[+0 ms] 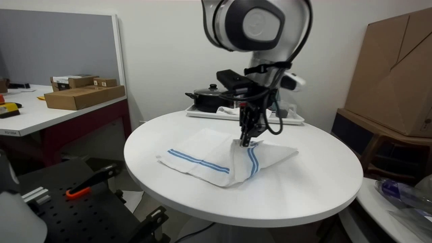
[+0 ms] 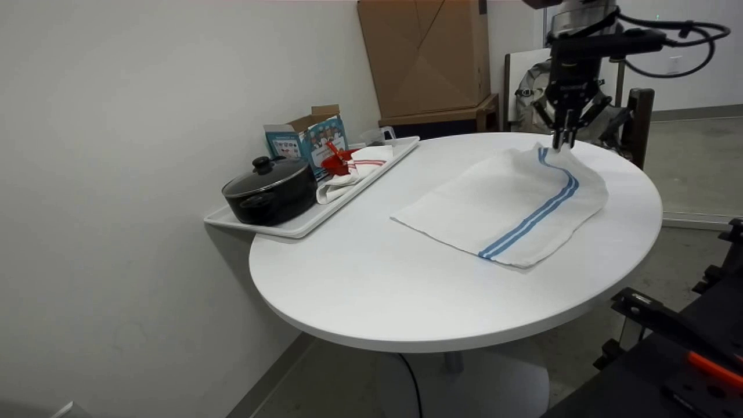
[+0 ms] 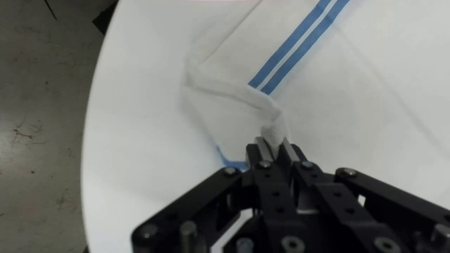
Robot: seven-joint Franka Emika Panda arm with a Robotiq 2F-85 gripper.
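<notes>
A white towel with a blue double stripe [image 1: 198, 161] lies spread on the round white table [image 1: 307, 190]. My gripper [image 1: 245, 141] is shut on a corner of the towel and holds it raised, so that part of the cloth folds over. In the second exterior view, the gripper [image 2: 564, 145] stands at the towel's far right corner, with the towel [image 2: 480, 202] sloping down to the table. The wrist view shows a pinched fold of towel [image 3: 276, 128] between the fingertips of the gripper. A bit of blue stripe shows beside the left finger.
At the table's wall side, a white tray [image 2: 313, 222] bears a black lidded pot [image 2: 271, 191], an open blue box [image 2: 310, 141], a red item [image 2: 338, 163] and a folded red-striped cloth [image 2: 362, 166]. Bare tabletop surrounds the towel at the front and right.
</notes>
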